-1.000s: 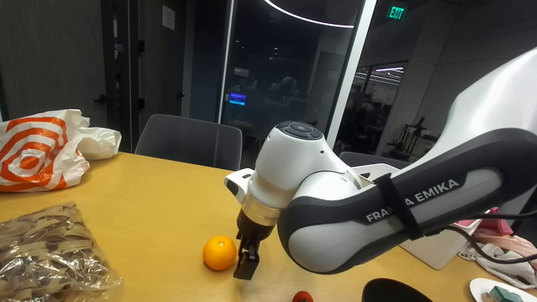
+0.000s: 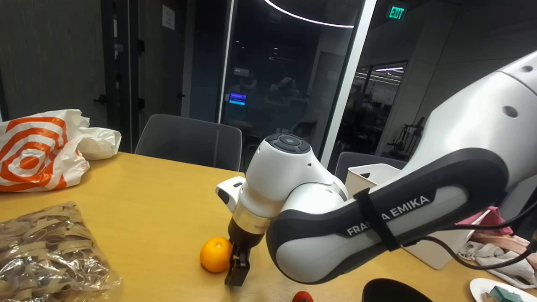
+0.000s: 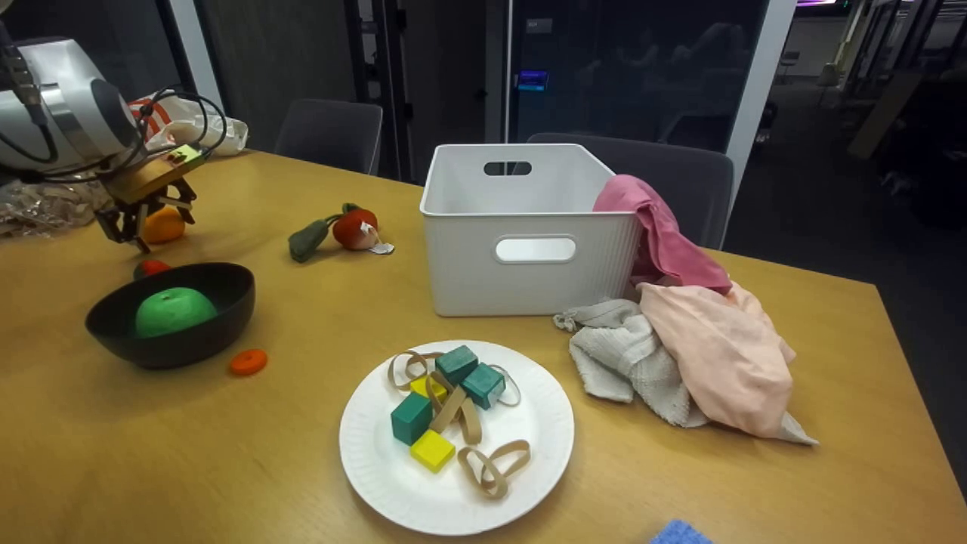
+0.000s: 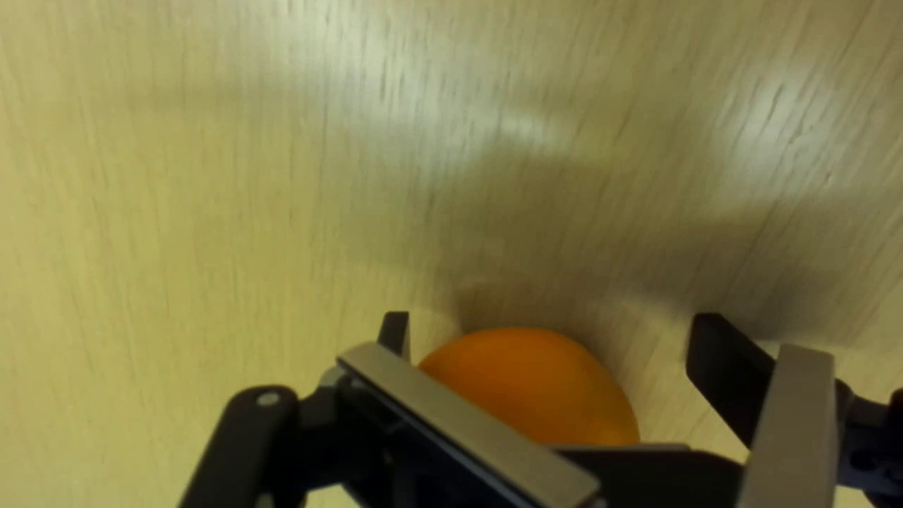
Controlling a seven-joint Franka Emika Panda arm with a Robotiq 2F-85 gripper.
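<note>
An orange (image 2: 215, 254) rests on the wooden table, and my gripper (image 2: 238, 266) is down low right against its side in the first exterior view. In the wrist view the orange (image 4: 542, 385) shows at the bottom, in the space between the spread fingers of my gripper. It lies nearer the left finger, with a gap to the right one. My gripper is open and holds nothing. From the second exterior view, the orange (image 3: 164, 225) appears between and partly behind the fingers of my gripper (image 3: 163, 231).
A black bowl (image 3: 231, 304) with a green fruit (image 3: 174, 311) stands near the gripper, a red item (image 2: 302, 297) beside it. A bag of bands (image 2: 45, 254) lies left. Further off are a white bin (image 3: 526, 263) and a plate (image 3: 372, 471). Table beyond the orange is clear.
My gripper has moved left and lower, closer to the orange. The orange sits slightly further left and lower in the view than before.
</note>
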